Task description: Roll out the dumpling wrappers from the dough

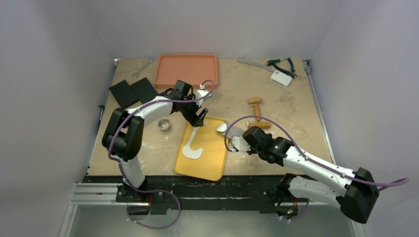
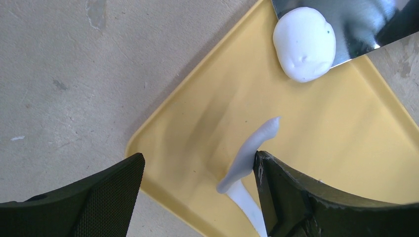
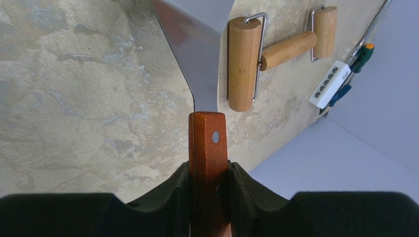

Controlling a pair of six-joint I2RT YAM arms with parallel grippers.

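A yellow tray (image 1: 212, 153) carries a long, flattened white dough strip (image 1: 191, 151) with a curved end. My left gripper stands open over the strip's narrow end; the raised dough tip (image 2: 254, 140) is at its right-hand finger in the left wrist view. A lump of white dough (image 2: 304, 44) lies on the blade of a metal scraper (image 2: 351, 24) at the tray's corner. My right gripper is shut on the scraper's wooden handle (image 3: 207, 133), with the blade extending over the tray's right edge.
Wooden rollers (image 1: 258, 125) lie right of the tray. A pink tray (image 1: 185, 66) is at the back, black boards (image 1: 123, 94) and a metal cup (image 1: 164, 125) at left. A wrench, pliers and a white box (image 1: 280, 78) are at back right, another wrench at back left. The right middle of the table has free room.
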